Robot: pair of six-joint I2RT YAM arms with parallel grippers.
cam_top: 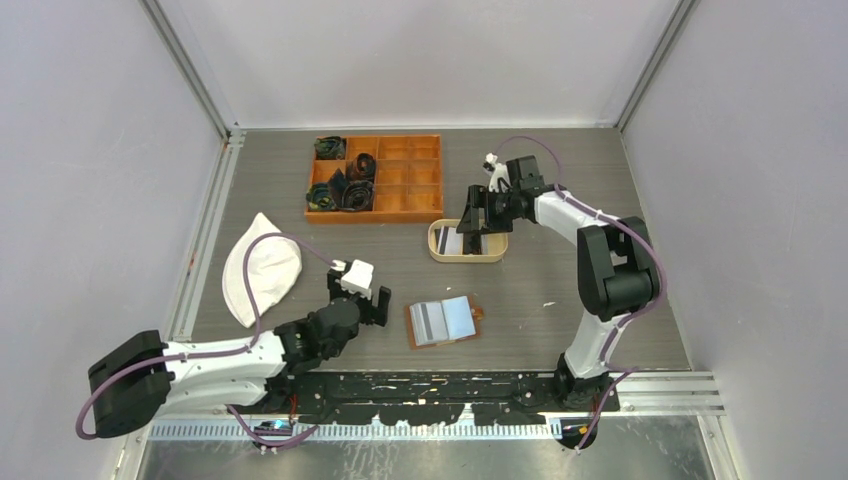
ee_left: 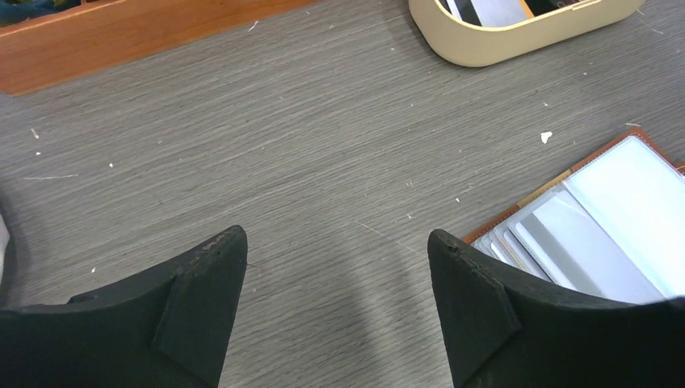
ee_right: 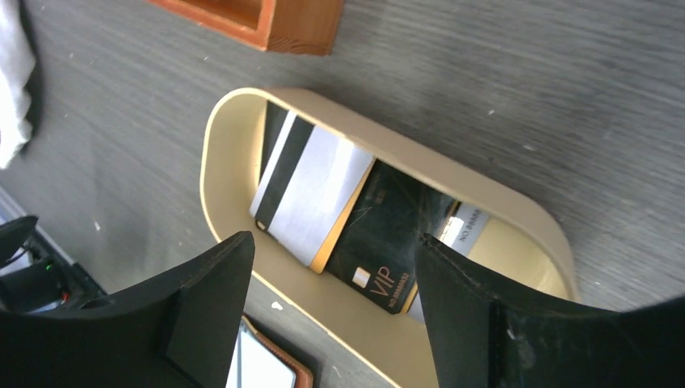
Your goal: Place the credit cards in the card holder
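A tan oval box (cam_top: 466,257) holds several cards, among them a white striped card (ee_right: 311,194) and a black VIP card (ee_right: 380,242). My right gripper hangs over the box, part open, with the cards visible below and between its fingers. The card holder (cam_top: 410,325), brown with card sleeves (ee_left: 614,210), lies open at front centre. My left gripper is open above the bare table left of the holder, with nothing between its fingers.
An orange compartment tray (cam_top: 410,180) with dark coiled items stands at the back. A white cloth (cam_top: 260,270) lies at left. The table's right side is clear.
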